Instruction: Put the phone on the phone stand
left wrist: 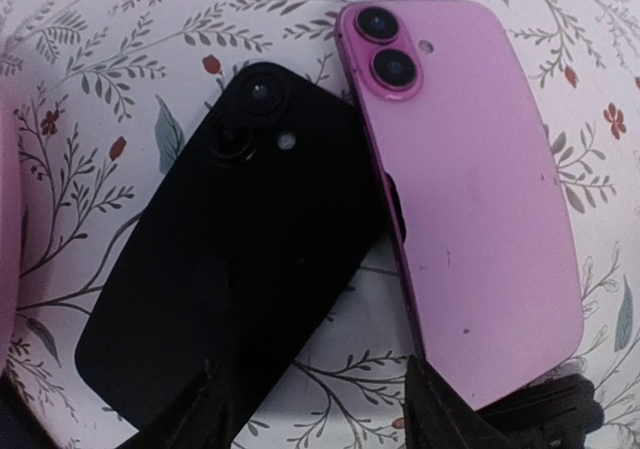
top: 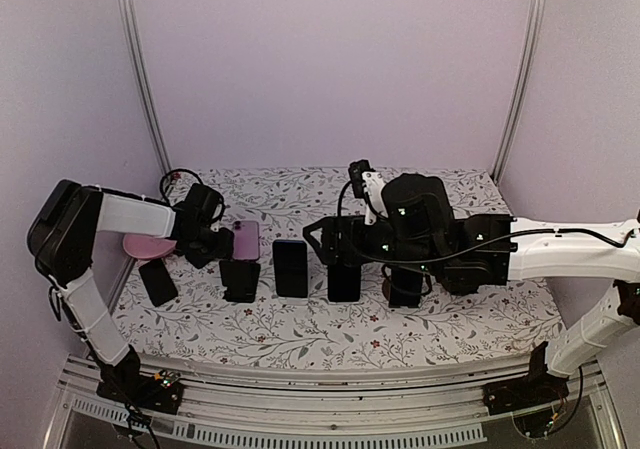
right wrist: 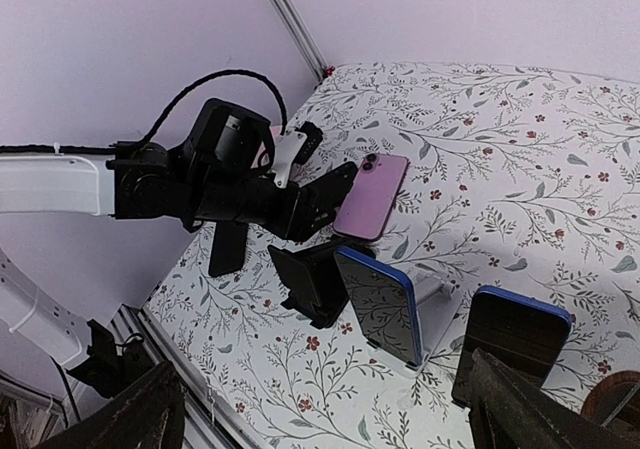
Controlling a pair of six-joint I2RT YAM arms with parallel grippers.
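A black phone (left wrist: 240,249) lies face down beside a pink phone (left wrist: 480,209) on the floral mat in the left wrist view. My left gripper hangs low over the black phone's lower end, fingers apart, with the gap over the phone's edge and bare mat. In the top view, several stands stand in a row, among them a black one (top: 240,281), one holding a dark phone (top: 291,269) upright and another dark upright one (top: 343,287). My right gripper is open above the mat's right side, nothing between its fingers.
A pink plate (top: 148,247) lies at the left edge, partly behind my left arm. Another dark phone (top: 158,281) lies front left. The back middle of the mat and the front strip are otherwise clear.
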